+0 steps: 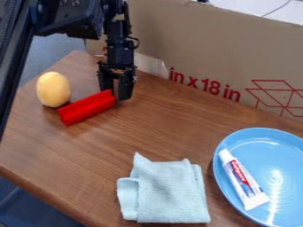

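My black gripper [116, 82] is low over the table at the upper left, at the far end of a red block, which lies on the wooden surface. Whether its fingers are closed on that object or only beside it, I cannot tell. A yellow potato-like object [52, 89] sits just left of the red one.
A folded pale blue cloth [162, 191] lies at the front middle. A blue plate [279, 164] holding a toothpaste tube [242, 178] is at the right. A cardboard panel [207, 49] stands along the back. The middle of the wood is clear.
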